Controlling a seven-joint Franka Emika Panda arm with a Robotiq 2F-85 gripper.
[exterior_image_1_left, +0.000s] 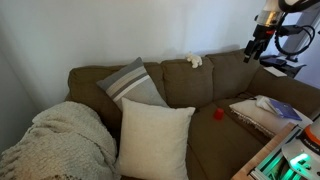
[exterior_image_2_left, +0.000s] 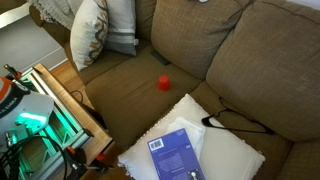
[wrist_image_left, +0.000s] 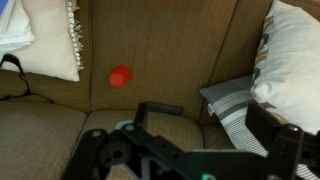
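My gripper hangs high above the brown couch (wrist_image_left: 170, 40), its two dark fingers wide apart and couch fabric, a slim dark object and part of a striped pillow showing between them. In exterior view 1 the gripper (exterior_image_1_left: 254, 52) is at the upper right, well clear of the seat. A small red cup-like object (exterior_image_1_left: 219, 114) rests on the seat, apart from the gripper; the wrist view shows this red object (wrist_image_left: 120, 75) to the left of the fingers. A slim dark object (wrist_image_left: 161, 108) lies by the seam, well below the gripper.
A white pillow (exterior_image_1_left: 154, 140) and a striped pillow (exterior_image_1_left: 131, 83) lean on the couch. A book (exterior_image_2_left: 176, 157) and a white cloth (exterior_image_2_left: 188, 130) lie on a cream fringed cushion (exterior_image_2_left: 230, 157). A dark cord (exterior_image_2_left: 240, 128) trails nearby. Bare seat surrounds the red object.
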